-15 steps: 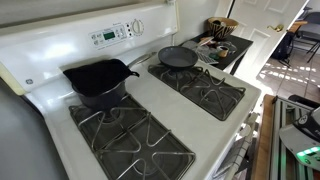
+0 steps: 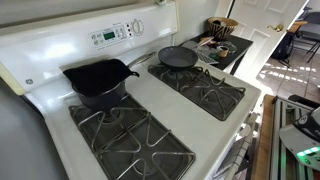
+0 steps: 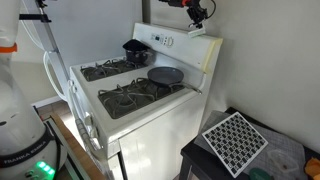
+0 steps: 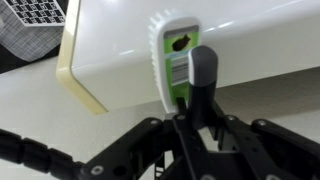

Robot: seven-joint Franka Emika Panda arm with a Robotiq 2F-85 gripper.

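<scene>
A white brush-like object [image 4: 160, 55] with bristly edges and a green label hangs in front of my gripper in the wrist view. My dark fingers are shut on its grey, rounded handle [image 4: 204, 66]. In exterior view 2, my gripper [image 3: 195, 20] is at the top, over the right end of the stove's back panel [image 3: 205, 45]. Whether the brush touches the panel cannot be made out. Exterior view 1 does not show the gripper.
A black pot [image 2: 100, 82] stands on the left rear of the stove and a dark frying pan [image 2: 179, 58] on the right rear. Burner grates [image 2: 140, 145] lie in front. Beside the stove, a perforated white sheet [image 3: 235, 142] rests on a dark table.
</scene>
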